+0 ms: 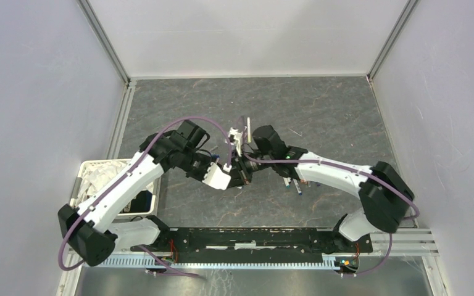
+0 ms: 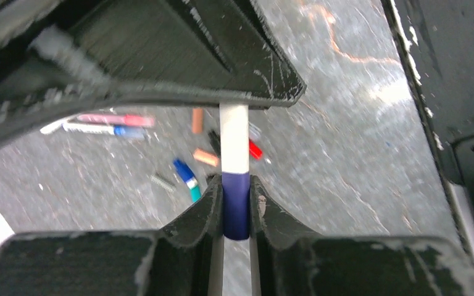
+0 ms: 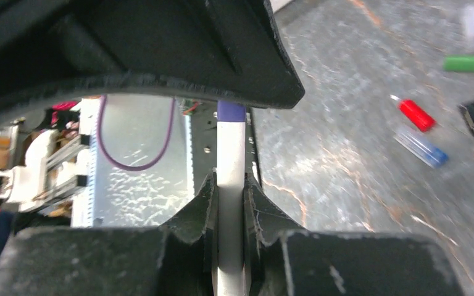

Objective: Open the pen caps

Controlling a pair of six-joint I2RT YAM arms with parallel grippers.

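Observation:
A pen with a white barrel (image 2: pixel 234 139) and a dark blue-purple cap (image 2: pixel 236 206) spans the two grippers. In the left wrist view my left gripper is closed around the cap, one finger on each side. Seen from the right wrist, my right gripper clasps the white barrel. The cap and barrel meet with no visible gap. In the top view both grippers come together near mid-table, and the pen is mostly hidden between them.
Several pens (image 1: pixel 297 187) lie beneath and just in front of the right arm. Loose caps, including a red one (image 3: pixel 416 115) and a green one (image 3: pixel 469 63), are scattered on the grey table. A white basket (image 1: pixel 74 185) with cloth stands at left. The far table is mostly clear.

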